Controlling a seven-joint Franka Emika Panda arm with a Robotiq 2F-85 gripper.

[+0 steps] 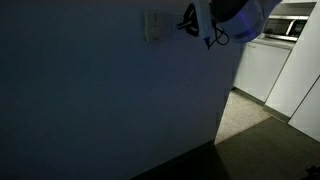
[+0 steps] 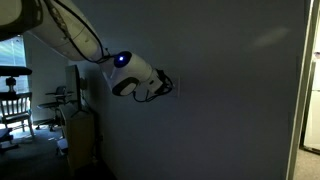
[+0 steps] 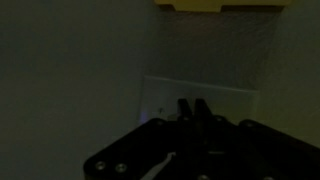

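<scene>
A pale switch-like plate (image 1: 157,26) is mounted on the wall, high in exterior view 1. My gripper (image 1: 183,24) is close by its right side, pointing at the wall. In exterior view 2 the gripper (image 2: 167,85) reaches the wall beside a faint plate edge (image 2: 179,86). The dim wrist view has the wall plate (image 3: 165,88) behind the dark gripper, whose fingertips overlap its middle. The fingers are close together, so the gripper looks shut. Darkness hides whether anything is between them, and contact with the plate cannot be made out.
A large bare wall (image 1: 80,100) fills much of the room. Right of it, past the wall's edge, are white cabinets (image 1: 262,70) and a microwave (image 1: 284,27). Behind the arm are a chair (image 2: 14,103) and a window (image 2: 12,52). Floor space below is open.
</scene>
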